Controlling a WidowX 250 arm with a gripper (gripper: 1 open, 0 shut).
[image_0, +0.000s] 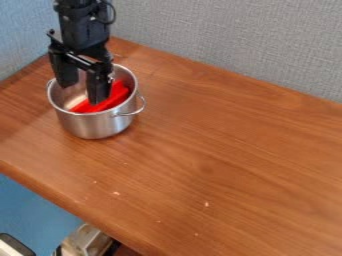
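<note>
A steel pot (104, 124) with a wire handle stands at the left of the wooden table, and a red object (114, 97) lies inside it. My black gripper (83, 82) hangs over the left part of the pot, its fingers pointing down and apart, beside the red object. Whether the fingertips are inside the pot or just above is hard to tell.
The table (234, 160) is clear to the right and front. A grey wall (241, 40) runs along the back. The table's edge drops to a blue area at lower left, with some metal hardware below.
</note>
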